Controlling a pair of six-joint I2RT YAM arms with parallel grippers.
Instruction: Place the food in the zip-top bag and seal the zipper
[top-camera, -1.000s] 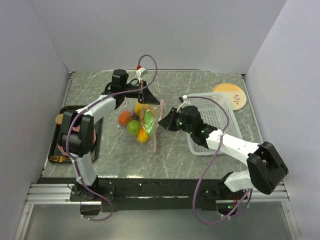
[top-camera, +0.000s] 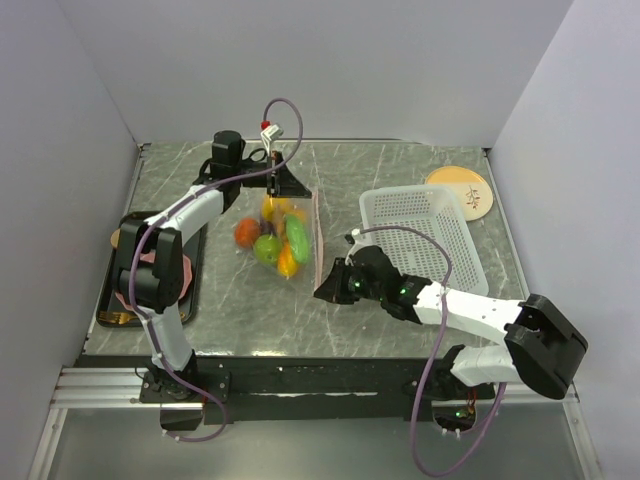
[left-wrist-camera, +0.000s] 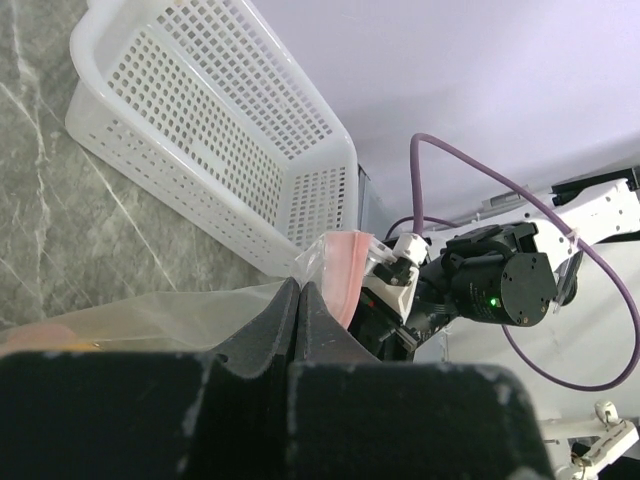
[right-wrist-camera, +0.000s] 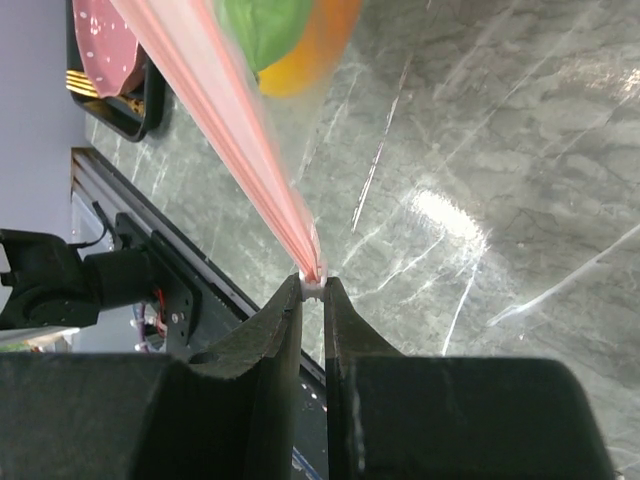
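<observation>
A clear zip top bag (top-camera: 297, 243) lies on the grey table with a pink zipper strip (top-camera: 318, 240) along its right side. Inside it are an orange tomato-like piece (top-camera: 247, 232), a green pepper (top-camera: 267, 249), a yellow-orange piece (top-camera: 288, 262) and a long green piece (top-camera: 297, 238). My left gripper (top-camera: 309, 195) is shut at the strip's far end, with the bag's thin edge at its fingertips (left-wrist-camera: 311, 300). My right gripper is shut on a small white slider (right-wrist-camera: 313, 286) at the strip's near end. The strip runs straight between both grippers.
An empty white basket (top-camera: 425, 200) stands right of the bag, and a round tan board (top-camera: 462, 190) lies behind it. At far left, under my left arm, is a black tray (top-camera: 193, 270) holding a pink plate (top-camera: 185, 276). Bare table lies in front of the bag.
My right gripper has moved toward the table's front edge along the strip, to its near end. My left gripper has shifted slightly left and back. The bag's front corner no longer sticks out past my right gripper.
</observation>
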